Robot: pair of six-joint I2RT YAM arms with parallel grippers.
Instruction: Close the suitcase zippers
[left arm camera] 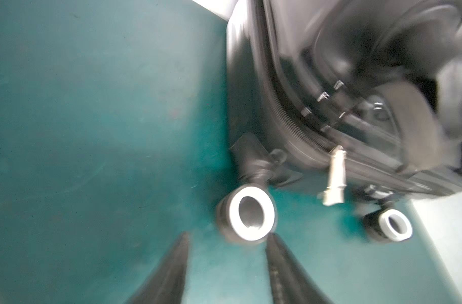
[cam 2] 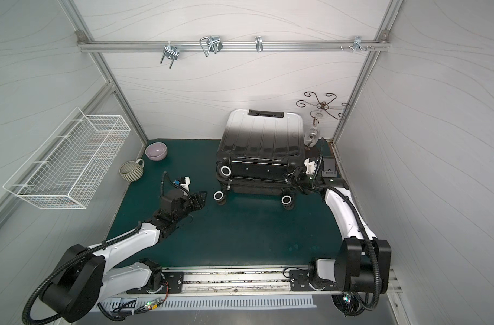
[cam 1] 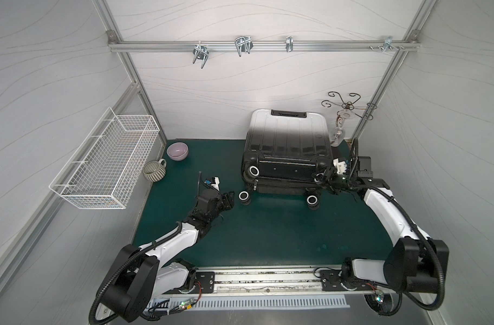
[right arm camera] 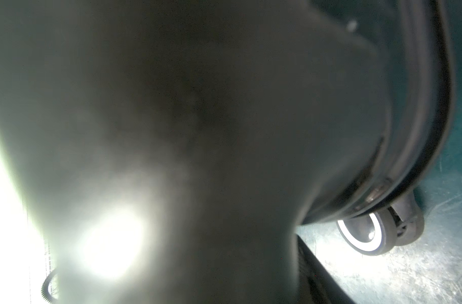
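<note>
The suitcase point(cam 1: 286, 140) lies on the green table, wheels toward the front, its zipper band running along the near side. In the left wrist view a pale zipper pull point(left arm camera: 336, 176) hangs at the band's corner above a wheel point(left arm camera: 243, 212). My left gripper is open and empty, its blurred fingers apart, just off that left front wheel. My right gripper point(cam 1: 328, 178) is at the suitcase's right front corner; its wrist view is filled by the blurred dark case, so its fingers cannot be made out.
A purple bowl point(cam 1: 177, 149) and a ribbed mug point(cam 1: 153, 172) stand at the left, below a wire basket point(cam 1: 79, 195). A metal scroll stand point(cam 1: 347, 106) is behind the right corner. The front of the table is clear.
</note>
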